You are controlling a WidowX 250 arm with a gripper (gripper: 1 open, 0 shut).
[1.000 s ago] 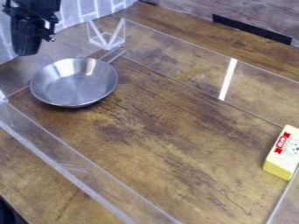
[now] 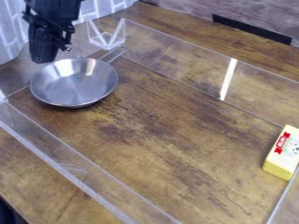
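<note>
My black gripper (image 2: 48, 44) hangs at the top left, just above and behind a shallow silver metal pan (image 2: 73, 81) on the wooden surface. The view is too small and dark to show clearly how its fingers stand; I see nothing held. A yellow box (image 2: 281, 154) with a red label lies at the far right.
A small clear plastic piece (image 2: 105, 35) stands behind the pan. Clear plastic strips or walls border the wooden surface (image 2: 176, 140) at left, back and right. The middle is clear.
The gripper has moved to the right from the left edge, toward the area above the pan. The pan and box are unmoved.
</note>
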